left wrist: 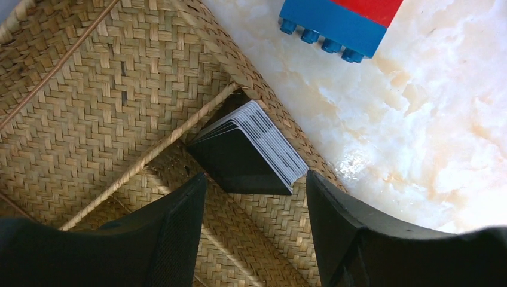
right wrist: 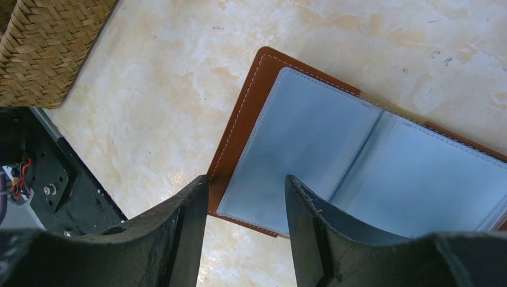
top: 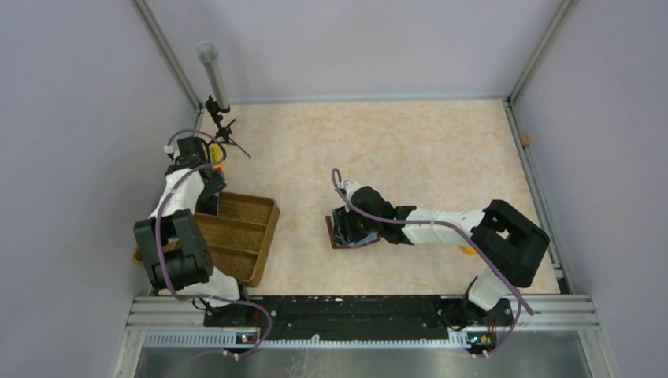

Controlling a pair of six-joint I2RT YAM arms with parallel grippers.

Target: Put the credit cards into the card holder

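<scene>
A stack of cards (left wrist: 245,155), dark-faced with white edges, leans in a corner compartment of the woven basket (top: 264,236). My left gripper hangs open over that compartment, with its fingertips either side of the stack's lower part in the left wrist view; whether they touch it I cannot tell. The card holder (right wrist: 299,143) lies open on the table, brown with clear blue-looking sleeves. My right gripper is open above the holder's left part, nothing visible between its fingers; in the top view the arm covers much of the holder.
A red and blue toy brick (left wrist: 332,30) lies just outside the basket. A microphone stand (top: 223,130) stands at the back left. The table's back middle is clear. A yellow object (top: 469,250) lies partly under the right arm.
</scene>
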